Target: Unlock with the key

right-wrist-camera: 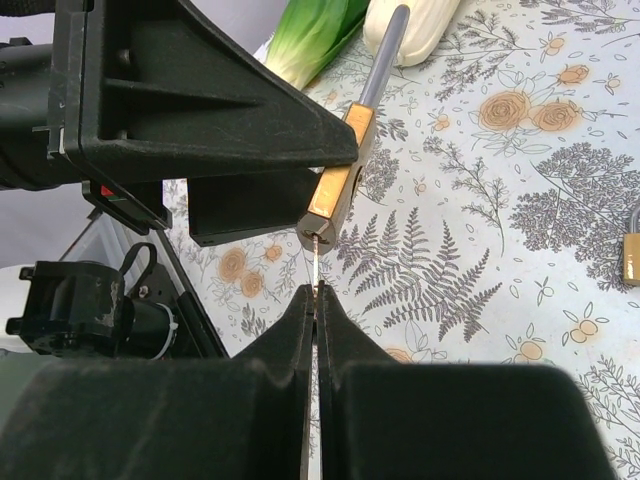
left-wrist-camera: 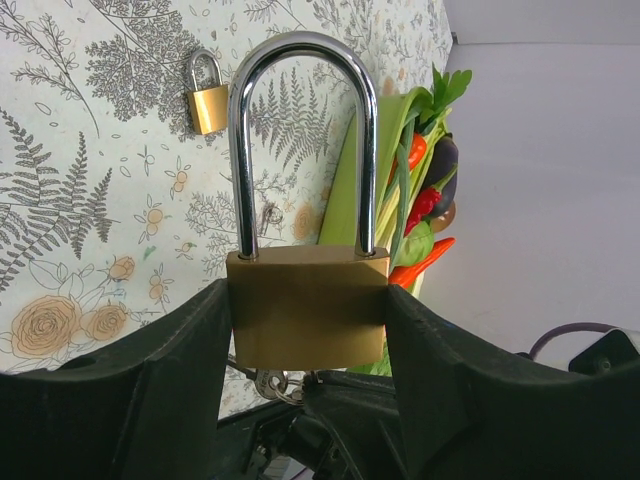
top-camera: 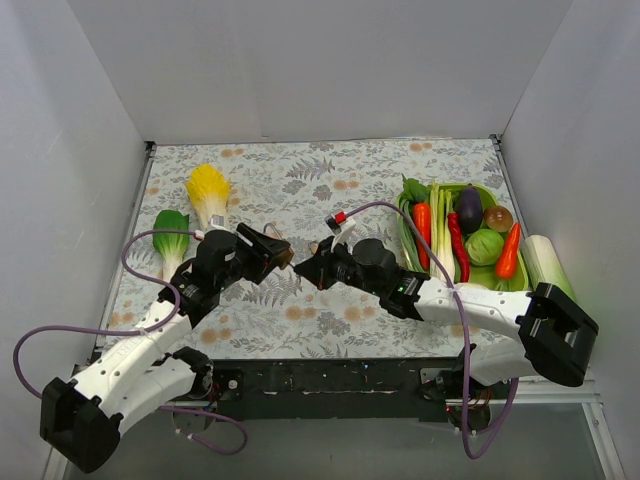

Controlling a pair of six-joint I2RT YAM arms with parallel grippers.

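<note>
A large brass padlock (left-wrist-camera: 307, 310) is pinched by its body between the fingers of my left gripper (top-camera: 277, 256), which is shut on it. Its steel shackle (left-wrist-camera: 302, 42) points away from the gripper, and both legs meet the body. My right gripper is shut, with a thin key blade (right-wrist-camera: 316, 262) sticking out from its fingertips. That blade reaches the keyhole in the padlock's end face; how deep it sits I cannot tell. In the left wrist view, a key ring (left-wrist-camera: 268, 382) hangs beside the right gripper, under the padlock.
A smaller brass padlock (left-wrist-camera: 208, 108) lies on the patterned cloth. At the right, a green basket (top-camera: 517, 281) holds vegetables, with a pale cabbage (top-camera: 545, 262) beside it. Bok choy (top-camera: 170, 240) and a yellow-topped cabbage (top-camera: 208, 190) lie at left. The back middle is clear.
</note>
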